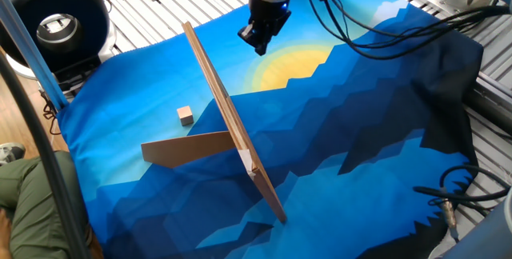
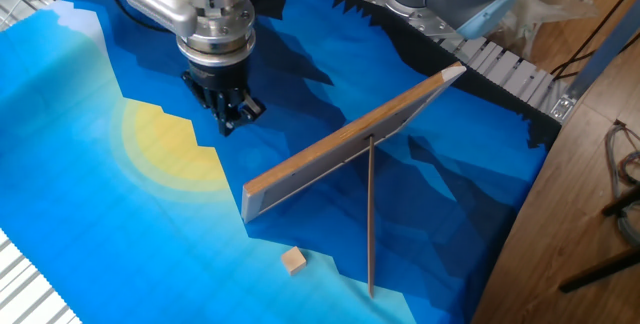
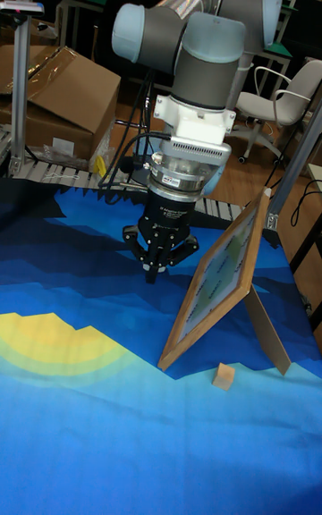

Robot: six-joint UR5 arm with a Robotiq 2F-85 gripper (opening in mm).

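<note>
A small wooden cube (image 1: 185,116) lies on the blue printed cloth, on the same side of the standing frame as its support leg. A wood-edged picture frame (image 2: 350,142) stands tilted, propped by a flat brown leg (image 1: 188,149). In exterior view 3 its pale picture side (image 3: 217,272) shows, and the cube (image 3: 223,376) rests near the frame's lower edge and the leg. My black gripper (image 3: 150,274) hangs above the cloth on the other side of the frame from the cube. Its fingertips are together, and nothing shows between them.
The cloth's yellow sun area (image 2: 175,149) is bare beside the gripper. Black cables (image 1: 400,47) trail from the arm. A black ring-shaped device (image 1: 56,27) stands off the cloth's corner. A person's leg (image 1: 40,203) is at the table's side.
</note>
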